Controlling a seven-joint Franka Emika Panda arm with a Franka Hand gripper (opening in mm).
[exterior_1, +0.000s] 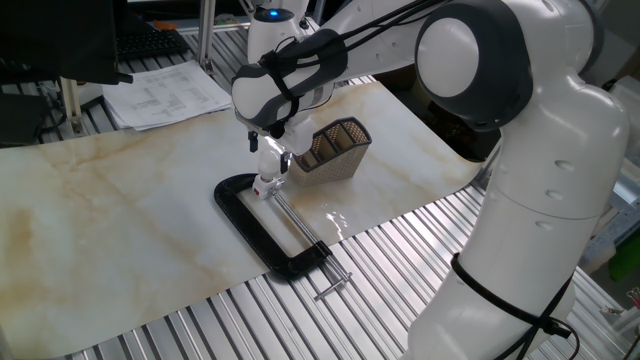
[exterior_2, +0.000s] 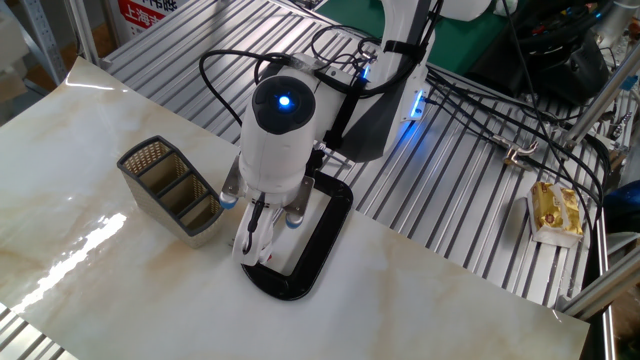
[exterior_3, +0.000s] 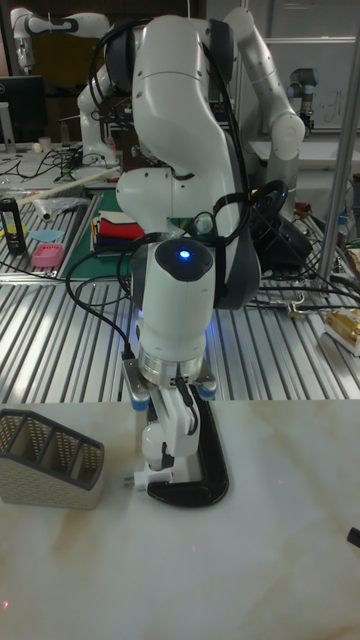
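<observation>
A large black C-clamp (exterior_1: 243, 222) with a silver screw rod (exterior_1: 297, 218) lies flat on the marbled sheet and reaches over its edge. My gripper (exterior_1: 268, 186) points down at the clamp's far end, its fingertips low by the frame. In exterior view 3 the white fingers (exterior_3: 170, 435) come down beside the black frame (exterior_3: 216, 464). A small white piece with a metal end (exterior_3: 136, 480) shows at the fingertips; I cannot tell what it is or whether it is held. The fingers hide the spot between them, so their opening is unclear.
A beige-and-grey compartment holder (exterior_2: 172, 190) stands close beside the gripper, its slots apparently empty. Papers (exterior_1: 166, 95) lie at the back left in exterior view 1. A gold-wrapped block (exterior_2: 554, 212) rests on the slatted metal table. Much of the marbled sheet (exterior_1: 110, 220) is clear.
</observation>
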